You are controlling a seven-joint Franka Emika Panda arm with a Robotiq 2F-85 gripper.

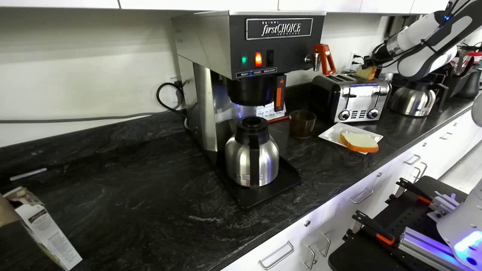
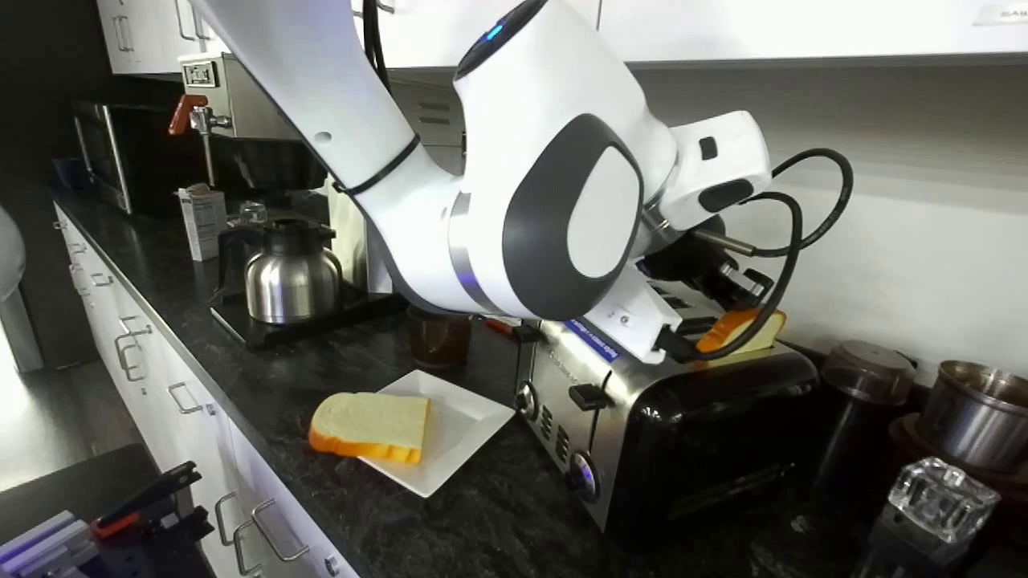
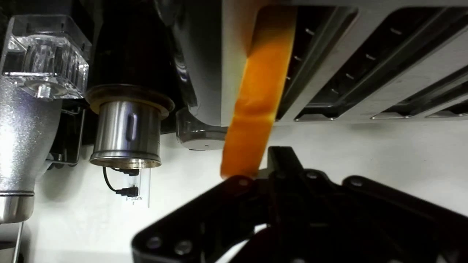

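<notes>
A bread slice with an orange crust [image 3: 259, 94] leans in one slot of the silver and black toaster [image 2: 675, 385], partly sunk in and sticking out above the top. My gripper is shut, its dark fingers pressed together with no bread between them. In the wrist view its tip lies right beside the crust's lower end; whether they touch I cannot tell. In exterior view 2 the gripper [image 2: 747, 287] is just above the slice. A second bread slice [image 1: 359, 142] rests flat on a white plate [image 1: 332, 133] in front of the toaster.
Left of the toaster are a brown cup [image 1: 301, 124] and a coffee maker [image 1: 203, 45] with a steel carafe [image 1: 252, 158]. Another carafe [image 1: 413, 99] stands on its right. A metal canister [image 3: 127, 131] and a clear-topped grinder [image 3: 48, 57] sit close by.
</notes>
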